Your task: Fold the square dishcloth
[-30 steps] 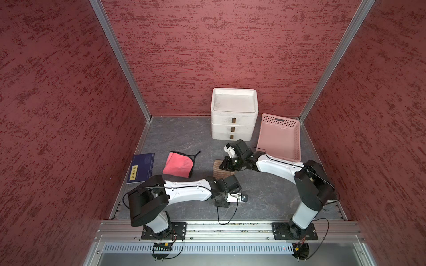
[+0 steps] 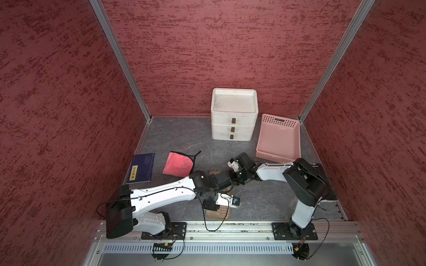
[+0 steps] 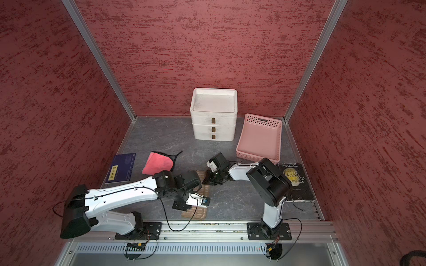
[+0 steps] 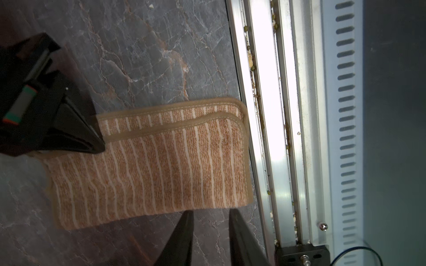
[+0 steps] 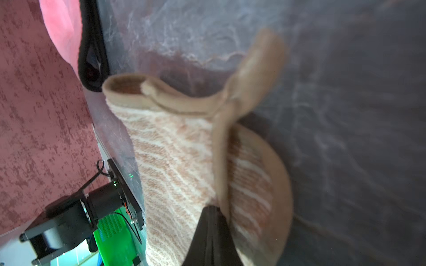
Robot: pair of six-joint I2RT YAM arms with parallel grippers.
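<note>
The dishcloth [image 4: 168, 173], brown with pale stripes and a tan border, lies folded over, its lower layer showing as a strip along one long side. In the right wrist view, one end of the cloth [image 5: 168, 186] has its border raised and curled. My left gripper stands open beside the cloth's long edge, its fingers apart and empty. At the other end my right gripper is shut against the border of the upper layer; whether cloth is pinched in its tips cannot be made out. From above, both arms partly cover the cloth [image 3: 195, 214].
A pink pouch [image 2: 178, 165] with a black strap lies left of the cloth, beyond it a blue book [image 2: 141, 168]. White drawers [image 2: 233, 119] and a pink basket [image 2: 278, 137] stand behind. A dark book [image 3: 295, 179] is at right. The metal rail [image 4: 266, 133] borders the cloth's front end.
My left arm has drawn back to the left, and the cloth's front part has slid forward into view. The right gripper has come toward the front. The cloth's far end now sits nearer the front.
</note>
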